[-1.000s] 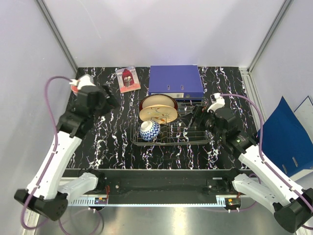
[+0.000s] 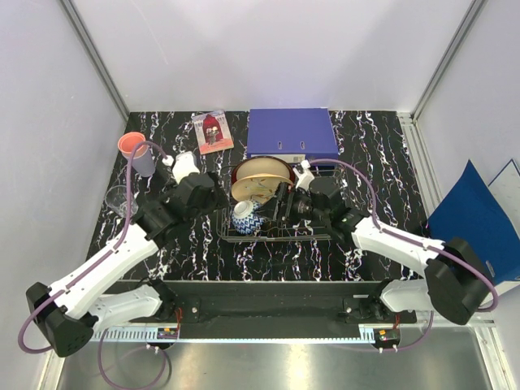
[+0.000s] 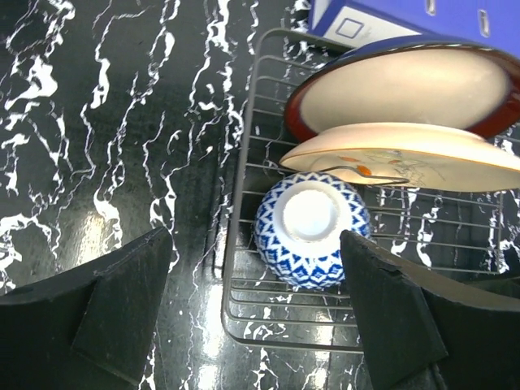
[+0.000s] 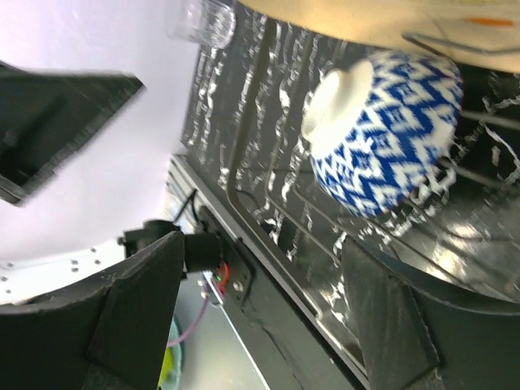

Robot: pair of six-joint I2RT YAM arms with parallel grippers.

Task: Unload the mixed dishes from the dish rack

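Note:
A wire dish rack (image 2: 292, 236) holds a blue-and-white bowl (image 2: 245, 221) lying tipped at its front left, with a pale patterned plate (image 3: 406, 154) and a brown-rimmed dish (image 3: 390, 81) standing behind it. My left gripper (image 2: 210, 191) hangs open over the rack's left side, empty, with the bowl beyond and between its fingers in the left wrist view. My right gripper (image 2: 283, 207) is open just right of the bowl, low over the rack; in the right wrist view the bowl (image 4: 382, 138) sits ahead of its empty fingers.
A blue binder (image 2: 290, 130) lies behind the rack, beside a booklet (image 2: 213, 132). An orange-and-grey cup (image 2: 138, 154) and a clear glass (image 2: 120, 199) stand at the left. Blue folders (image 2: 471, 227) lean at the far right. The counter left of the rack is mostly clear.
My left arm has swung right from the counter's left toward the rack. My right gripper has moved left toward the bowl. The dishes look unmoved.

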